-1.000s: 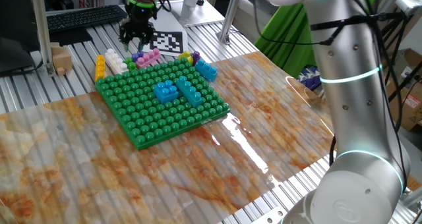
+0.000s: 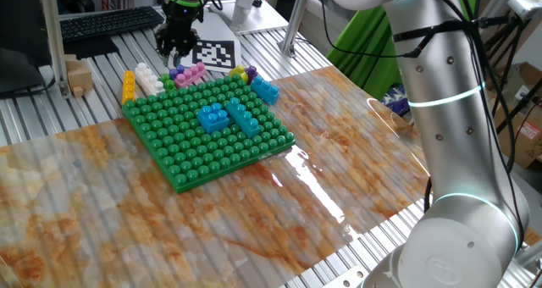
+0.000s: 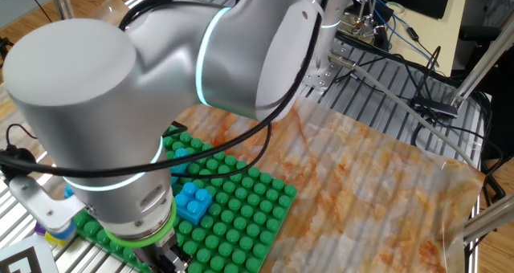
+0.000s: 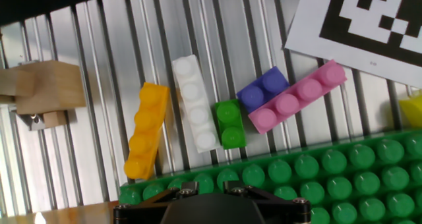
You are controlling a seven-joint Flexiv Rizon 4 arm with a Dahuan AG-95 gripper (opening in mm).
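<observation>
My gripper point(image 2: 176, 58) hangs above the slatted table behind the green baseplate point(image 2: 176, 157), its fingers apart and nothing seen between them. Along the plate's far edge lie loose bricks: an orange one point(image 4: 146, 132), a white one point(image 4: 196, 104), a small green one point(image 4: 230, 124), a purple one point(image 4: 264, 89) and a pink one point(image 4: 300, 95). The purple and pink bricks touch. On the plate sit a blue square brick point(image 2: 213, 119) and a long blue brick point(image 2: 244, 118). Only the dark gripper parts point(image 4: 212, 190) show at the bottom of the wrist view.
Beyond the bricks lies a sheet with a black-and-white marker point(image 2: 214, 56). Wooden blocks point(image 2: 79, 76) stand at the left. Yellow, purple and blue bricks point(image 2: 265, 88) lie by the plate's far right corner. The marbled sheet point(image 2: 127, 229) in front is clear.
My gripper has shifted very slightly over the far side of the table. The bricks and baseplate have stayed where they were.
</observation>
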